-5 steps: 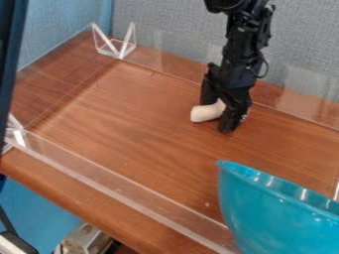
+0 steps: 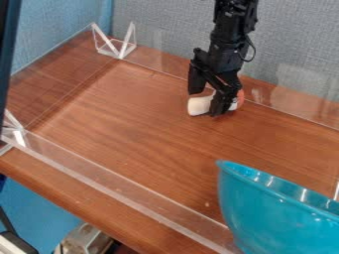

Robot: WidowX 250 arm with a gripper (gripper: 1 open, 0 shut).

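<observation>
My black gripper (image 2: pixel 212 84) is low over the back part of the wooden tabletop, its fingers open around or just above a white, rounded object (image 2: pixel 201 104) with an orange part at its right end. The fingers partly hide the object, and I cannot tell whether they touch it.
A large teal bowl (image 2: pixel 272 213) fills the front right. The wooden surface (image 2: pixel 126 129) is clear at the left and centre, bordered by clear low walls, with white corner brackets at the back left and left edge.
My gripper has shifted slightly left and upward in the view over the last second. The white object has moved little, appearing slightly higher in the view.
</observation>
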